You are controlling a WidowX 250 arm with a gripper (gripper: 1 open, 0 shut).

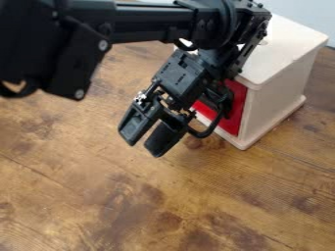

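Note:
My black gripper (151, 130) hangs at the centre of the camera view, tilted down over the wooden floor, its two fingers a little apart with nothing seen between them. It is in front of and left of a white box (272, 88) with a red front panel (230, 115), which my arm partly hides.
The wooden floor (92, 186) is clear in the lower and left parts of the view. A pale surface shows at the top right behind the box. My arm's links fill the top left.

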